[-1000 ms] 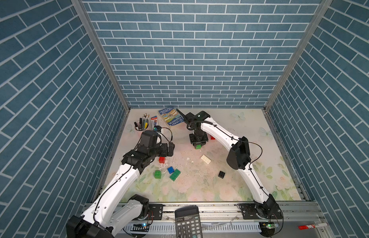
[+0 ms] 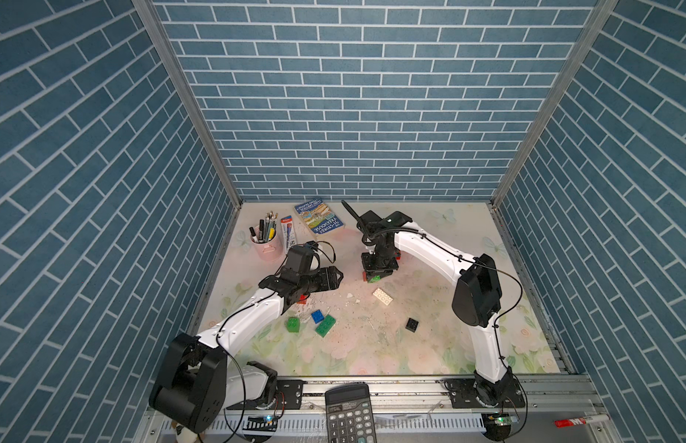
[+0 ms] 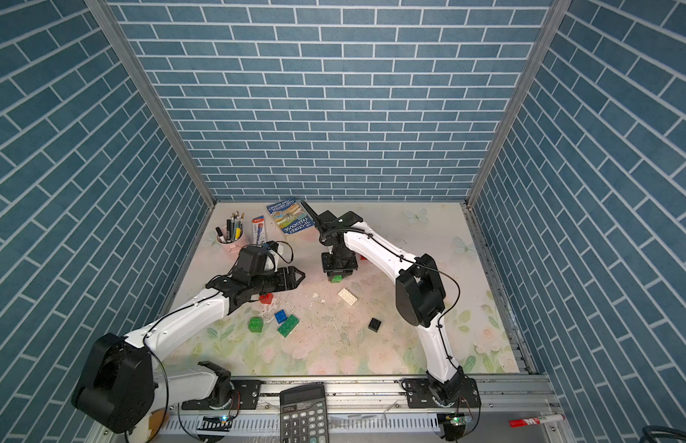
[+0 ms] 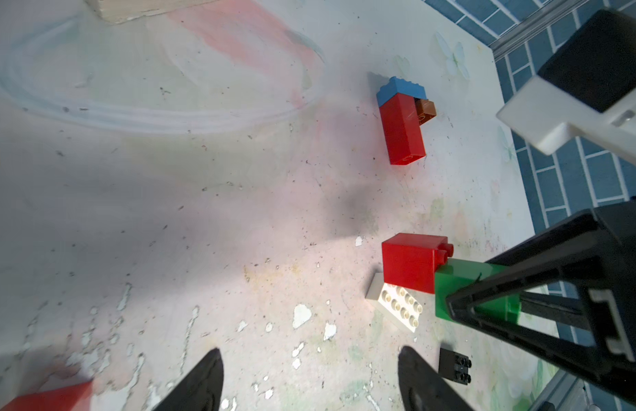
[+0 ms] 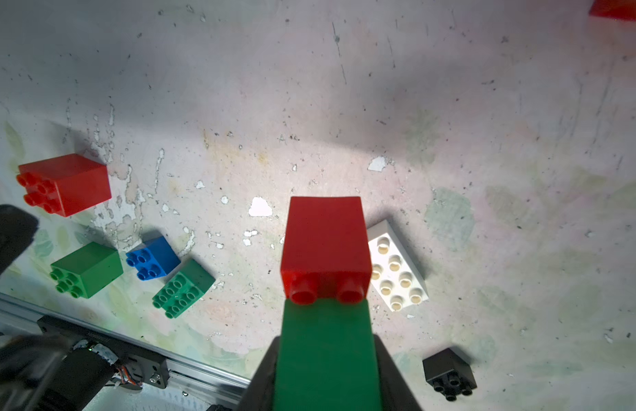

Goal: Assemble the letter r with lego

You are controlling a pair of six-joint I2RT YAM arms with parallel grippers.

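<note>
My right gripper is shut on a green brick [image 5: 326, 342], and a red brick [image 5: 326, 239] is joined to the far end of it. The pair hangs above the table near the white brick [image 5: 398, 267]. My left gripper stands open, its two fingers wide apart with nothing between them; in its wrist view the held pair lies to the right, beyond the right finger. Farther back rests a joined piece of a red brick [image 4: 401, 130], a blue brick [image 4: 400, 89] and a brown brick [image 4: 425, 110].
Toward the front left lie a loose red brick [image 5: 71, 185], a green block [image 5: 88, 269], a blue brick [image 5: 153, 258] and a flat green brick [image 5: 184, 287]. A black brick [image 5: 449, 373] sits front right. A pen cup [image 2: 267, 243] and a book [image 2: 318, 216] stand at the back.
My left gripper has moved right, toward the middle. The right gripper shifted to the right. The loose bricks have not moved.
</note>
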